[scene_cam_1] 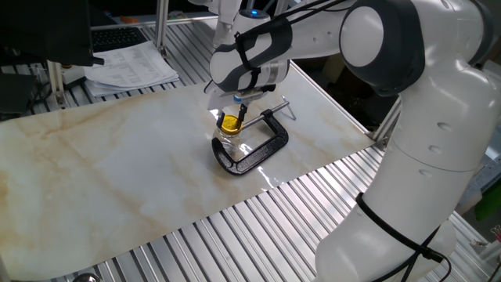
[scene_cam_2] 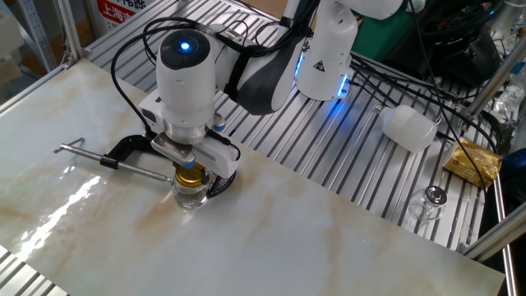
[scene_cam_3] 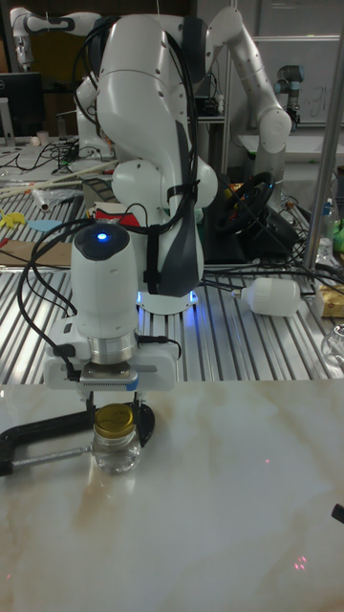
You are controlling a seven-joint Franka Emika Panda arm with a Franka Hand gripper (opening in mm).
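Note:
A clear glass jar (scene_cam_2: pixel 191 198) with a gold lid (scene_cam_1: pixel 231 124) stands upright on the marble-patterned board. Around it lies a black C-clamp (scene_cam_1: pixel 264 151), its threaded steel screw (scene_cam_2: pixel 131 170) pointing at the jar. From above, my gripper (scene_cam_3: pixel 116 406) reaches down with one dark finger on either side of the lid. The fingers are at the lid's edge; whether they press on it or stand slightly apart cannot be made out. Part of the lid is hidden by the hand in exterior view 2.
Wide clear board (scene_cam_1: pixel 94 180) lies on the side of the jar away from the clamp. On the slatted metal table are a white bulb-like object (scene_cam_2: pixel 408 128), a small glass jar with a silver lid (scene_cam_2: pixel 430 202) and a gold packet (scene_cam_2: pixel 473 164). Papers (scene_cam_1: pixel 131 70) lie behind the board.

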